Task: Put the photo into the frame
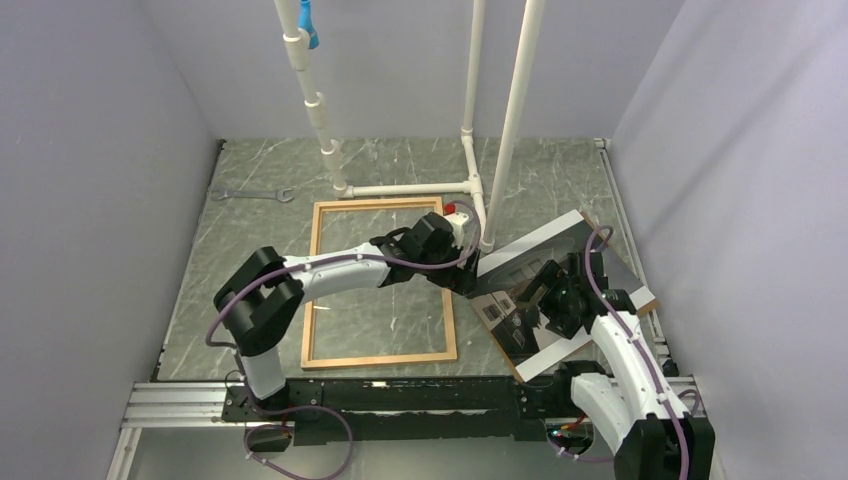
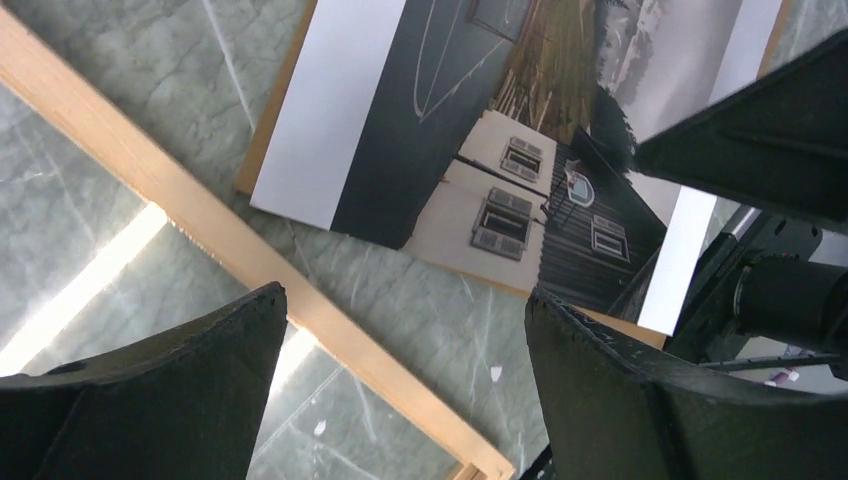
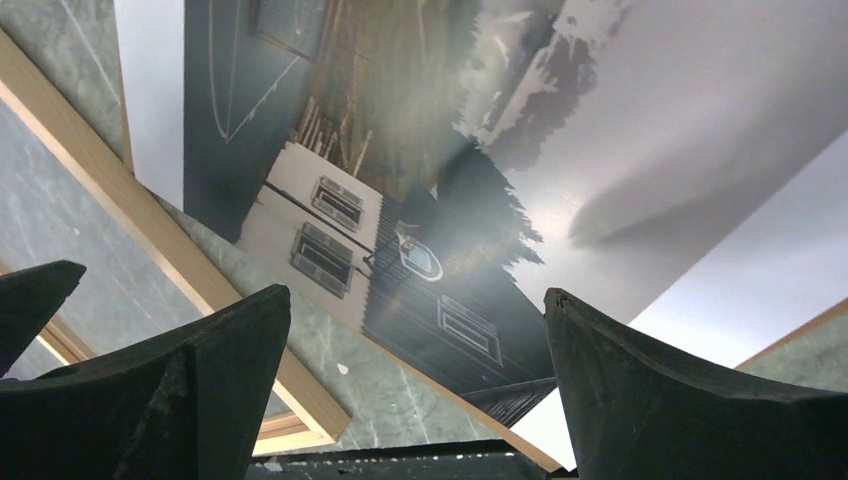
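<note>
The wooden frame [image 1: 380, 360] lies flat on the table, with bare marble showing inside it. To its right the photo [image 1: 548, 262], a building picture with white borders and a thin brown board edge, lies turned at an angle. My left gripper [image 1: 472, 275] hovers between the frame's right rail and the photo's left corner, open and empty. In the left wrist view its fingers [image 2: 610, 390] stand wide apart over the frame's rail. Above the photo's middle is my right gripper [image 1: 540, 290], also open; nothing sits between its fingers.
White pipes [image 1: 410, 189] stand behind the frame, one upright coming down near the photo's left corner. A wrench [image 1: 252, 194] lies at the back left. The grey wall [image 1: 740, 200] is close to the photo's right side.
</note>
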